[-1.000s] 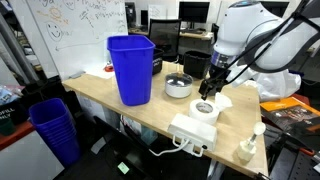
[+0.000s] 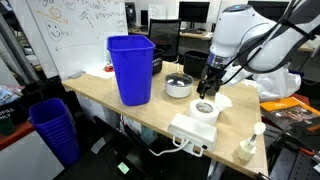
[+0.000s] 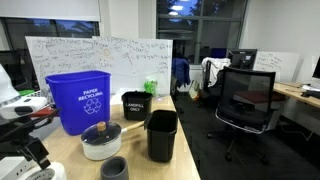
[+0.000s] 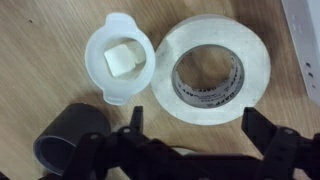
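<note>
My gripper is open, its two dark fingers set wide apart with nothing between them. In the wrist view, a large white roll of tape [image 4: 247, 75] lies flat beyond the fingertips. Left of the roll is a small white bowl [image 4: 97, 72] with white blocks [image 4: 124, 58] inside. A dark grey cup [image 4: 62, 140] lies or stands at lower left; its posture is hard to tell. From exterior view 1, the gripper [image 2: 208, 87] hangs above the table near the tape roll [image 2: 204, 115]. The grey cup [image 3: 115, 169] shows at the front in exterior view 2.
A lidded pot [image 3: 101, 148] stands near the tall blue recycling bin [image 3: 80, 100]. Two black bins, one small [image 3: 137, 105] and one larger [image 3: 161, 138], are beside it. A white power box [image 2: 193, 132] and a pump bottle [image 2: 249, 148] occupy the near table edge.
</note>
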